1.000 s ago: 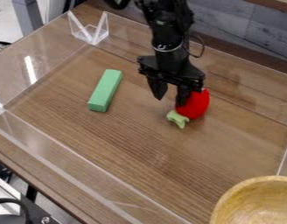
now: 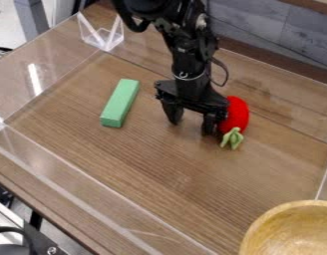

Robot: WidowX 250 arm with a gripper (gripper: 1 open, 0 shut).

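Note:
My black gripper (image 2: 191, 118) reaches down from the top of the view to low over the wooden table, touching or just beside a red object with a pale green stalk (image 2: 234, 118) at its front end. Whether its fingers are open or shut is hard to tell. A green block (image 2: 120, 103) lies apart to the left.
A yellow bowl (image 2: 293, 235) sits at the bottom right, and a clear plastic container (image 2: 103, 29) at the top left. The middle and lower part of the table (image 2: 140, 179) is clear.
The red object has shifted and turned rightward, out from under the gripper, its green stalk now pointing down on the right. The gripper has moved slightly left relative to it.

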